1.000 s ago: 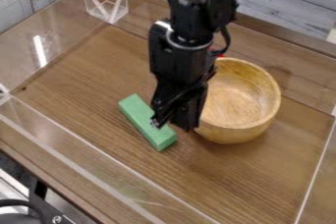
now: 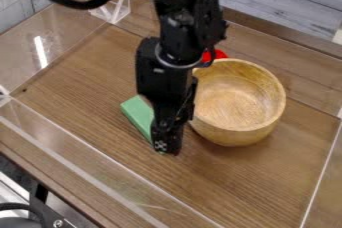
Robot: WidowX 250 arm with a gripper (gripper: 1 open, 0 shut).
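The black gripper [image 2: 171, 132] reaches down over a green block [image 2: 139, 116] lying on the wooden table. Its fingertips are low beside the block and hide much of it; I cannot tell whether they touch it. To the right sits a round tan bowl [image 2: 243, 107].
A red object [image 2: 214, 56] is partly visible behind the bowl. A clear holder [image 2: 107, 4] stands at the back left. The table [image 2: 80, 92] is bare at the left and in the front right.
The gripper has moved down and to the left, onto the green block's position, now covering much of it. The bowl and block show no clear movement.
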